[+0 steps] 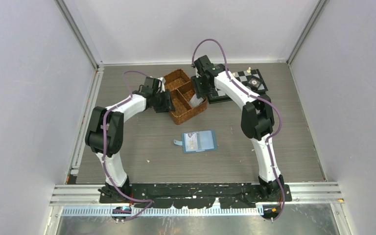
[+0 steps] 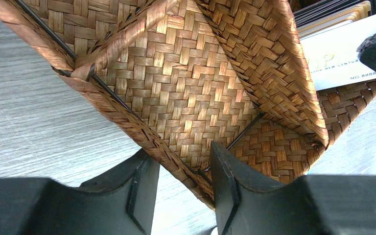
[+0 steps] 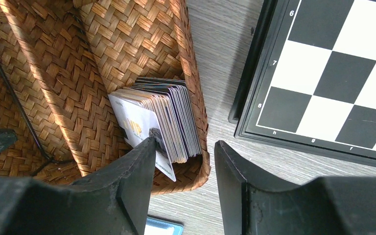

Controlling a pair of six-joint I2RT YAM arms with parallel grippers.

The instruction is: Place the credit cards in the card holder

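The pale blue card holder point(image 1: 205, 141) lies opened out on the table, in front of the woven basket point(image 1: 185, 116). A stack of credit cards point(image 3: 174, 122) stands on edge in the basket's right compartment, its white front card point(image 3: 134, 122) leaning out from the rest. My left gripper is shut on the basket's rim point(image 2: 149, 142), one finger on either side. Over the cards, my right gripper is open, its left fingertip point(image 3: 149, 147) against the white card's face and its other finger beyond the basket's right wall.
A black-and-white chessboard point(image 3: 318, 88) lies close to the basket's right side, with a dark round object point(image 1: 254, 82) on it. The basket's other compartments look empty where they show. Bare table surrounds the card holder.
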